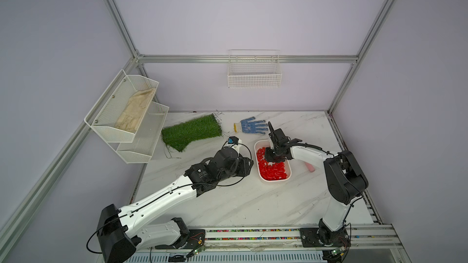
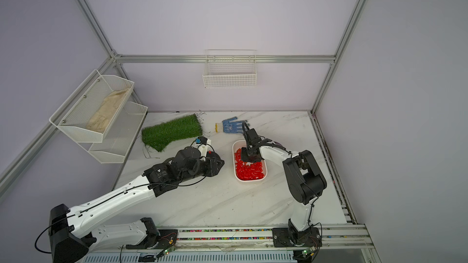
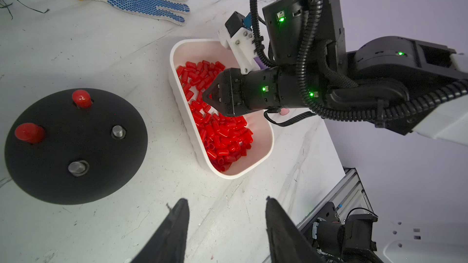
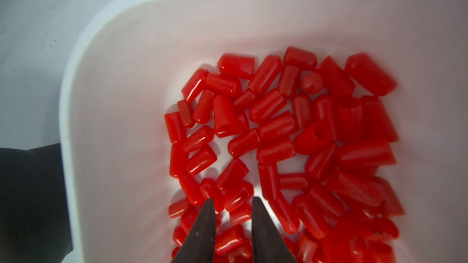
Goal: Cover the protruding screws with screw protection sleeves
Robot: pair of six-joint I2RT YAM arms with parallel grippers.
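A black disc [image 3: 97, 185] lies on the table in the left wrist view. Red sleeves cap two of its screws, one sleeve [image 3: 82, 98] at the back and another sleeve [image 3: 30, 133] at the left. The right screw [image 3: 118, 132] and front screw [image 3: 78, 167] show bare metal. Loose red sleeves [image 3: 224, 136] fill the white bin [image 3: 187, 126]. My left gripper hangs open and empty, in front of the disc and bin. Inside the bin, my right gripper has its fingers parted, pointing down at the sleeves; several sleeves show between and beyond the fingertips, none clearly gripped.
A blue and white glove [image 1: 252, 126] lies behind the bin, and a green turf mat [image 1: 191, 131] is at the back left. A wire rack [image 1: 126, 117] hangs on the left wall. The front table area is clear. My right arm reaches across the bin's right wall.
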